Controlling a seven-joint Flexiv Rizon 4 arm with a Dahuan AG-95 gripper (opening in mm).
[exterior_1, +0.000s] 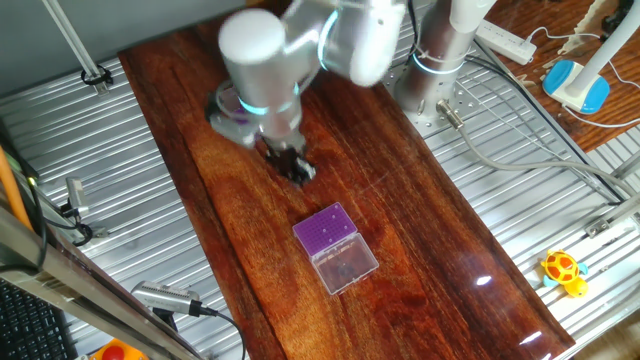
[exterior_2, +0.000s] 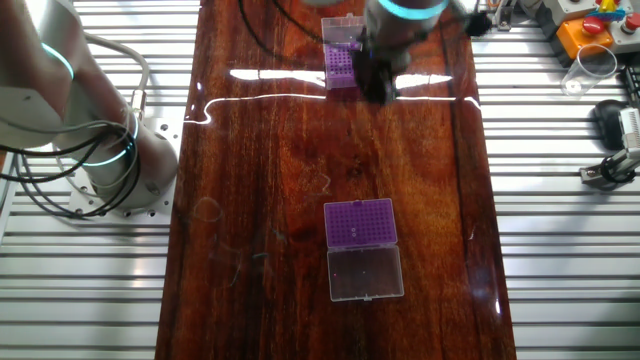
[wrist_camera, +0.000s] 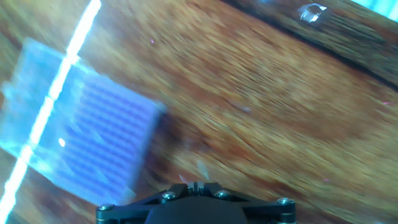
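Observation:
My gripper (exterior_1: 300, 174) hangs above the wooden board, blurred by motion. At the bottom of the wrist view, the fingertips of the gripper meet; any tiny thing between them is too blurred to make out. A purple rack (exterior_1: 325, 229) with a clear lid (exterior_1: 345, 264) folded open lies mid-board, a few pale specks in its holes. Beyond the gripper (exterior_2: 378, 92) in exterior view 2 lies a second purple rack (exterior_2: 340, 66), partly hidden by the arm. The wrist view shows a blurred purple rack (wrist_camera: 106, 140) and its clear lid (wrist_camera: 40, 84), left of the fingertips.
The wooden board (exterior_1: 430, 270) is bare around the near rack. A toy turtle (exterior_1: 562, 268) sits on the slatted metal table to the right. A camera (exterior_1: 166, 298) stands by the board's left edge. Beyond the board is a clear cup (exterior_2: 588, 70).

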